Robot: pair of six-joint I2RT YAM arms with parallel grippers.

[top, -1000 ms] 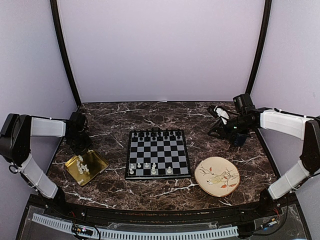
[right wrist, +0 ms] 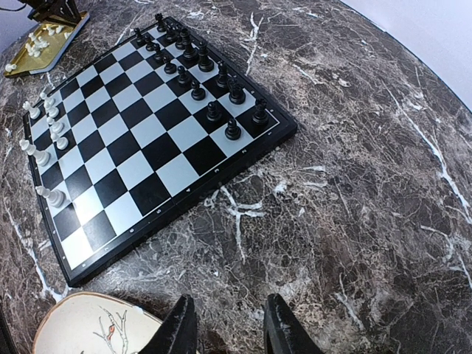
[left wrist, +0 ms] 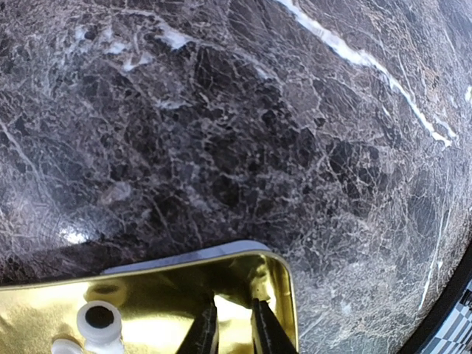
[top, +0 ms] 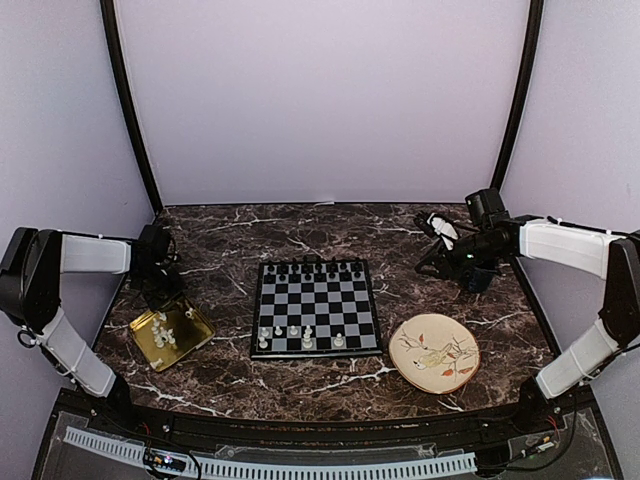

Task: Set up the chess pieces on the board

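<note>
The chessboard (top: 314,305) holds rows of black pieces (right wrist: 189,51) at the far side and several white pieces (right wrist: 56,198) along the near side. More white pieces (left wrist: 99,318) lie in the gold tray (top: 170,353) at left. My left gripper hangs over the tray's back corner; whether anything is between its fingers cannot be made out. My right gripper hovers to the right of the board with its fingers apart and nothing between them.
A round pale plate with a branch pattern (top: 433,355) sits right of the board near the front. The marble table is clear behind the board and between tray and board.
Little differs: my left gripper shifts very slightly over the tray, and the board and its pieces stay the same.
</note>
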